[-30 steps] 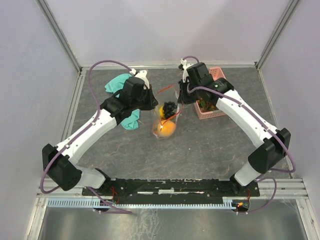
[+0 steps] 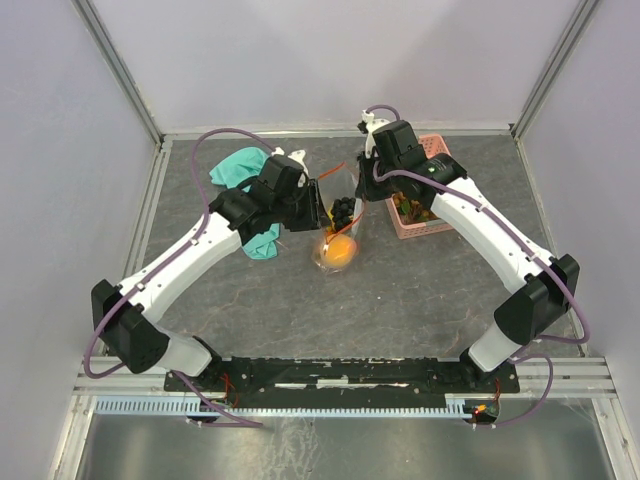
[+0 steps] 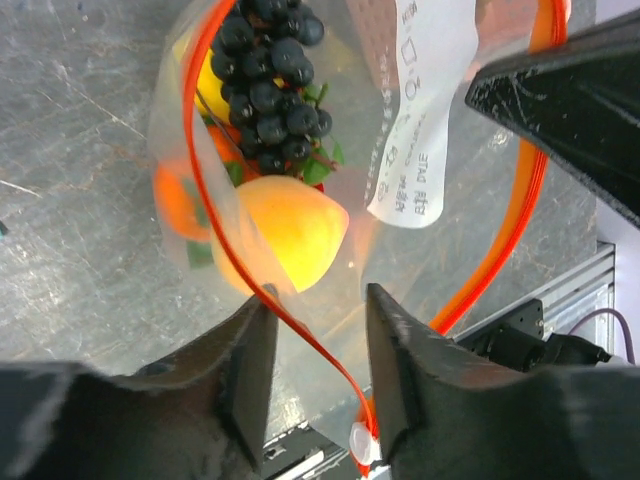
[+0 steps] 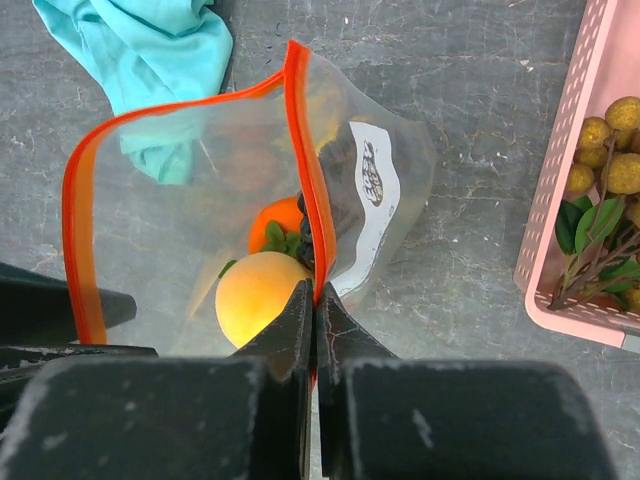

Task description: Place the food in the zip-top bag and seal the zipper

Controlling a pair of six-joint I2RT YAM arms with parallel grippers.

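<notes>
The clear zip bag [image 2: 340,250] with orange edging stands upright, holding dark grapes [image 3: 275,90], a large orange-yellow fruit [image 3: 290,230], a smaller orange one [image 4: 275,220] and green leaves. My right gripper is shut on the bag's orange-edged rim. My left gripper is part open over the near side of the bag's mouth, the orange rim running between its fingertips; whether they touch it is unclear.
A pink basket [image 4: 535,280] of small round yellow-brown fruits and leafy twigs sits behind on the right. A teal cloth [image 2: 258,245] lies at the left. The front of the grey table [image 2: 310,320] is clear.
My left gripper has come down and toward the front along the bag's opening. The bag and its fruit have shifted slightly right. My right gripper has moved slightly up and toward the back.
</notes>
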